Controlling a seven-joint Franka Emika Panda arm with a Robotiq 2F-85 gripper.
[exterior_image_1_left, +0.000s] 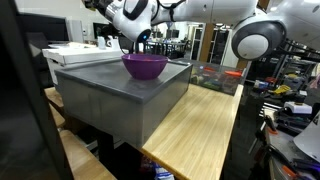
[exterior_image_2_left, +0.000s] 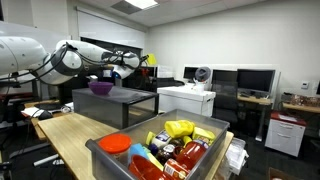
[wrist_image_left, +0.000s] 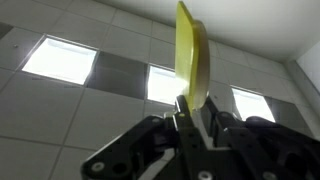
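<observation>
In the wrist view a long yellow object (wrist_image_left: 187, 50) stands up between the dark fingers of my gripper, which is shut on it. Its paler side faces the camera, and its exact kind is hard to tell. Exterior view 2 shows the yellow object (exterior_image_2_left: 152, 60) high above the far end of the grey box, at the end of the arm. In exterior view 1 the gripper is at the upper left edge and mostly cut off. Ceiling panels fill the wrist view, so the hand is tilted upward.
A purple bowl (exterior_image_1_left: 145, 66) rests on the tall grey box (exterior_image_1_left: 110, 88), beneath the arm. The wooden table (exterior_image_1_left: 195, 130) is bare in front. A grey bin (exterior_image_2_left: 118, 172) holds several toys and a red bowl (exterior_image_2_left: 115, 143). A white box (exterior_image_2_left: 187, 103) stands behind.
</observation>
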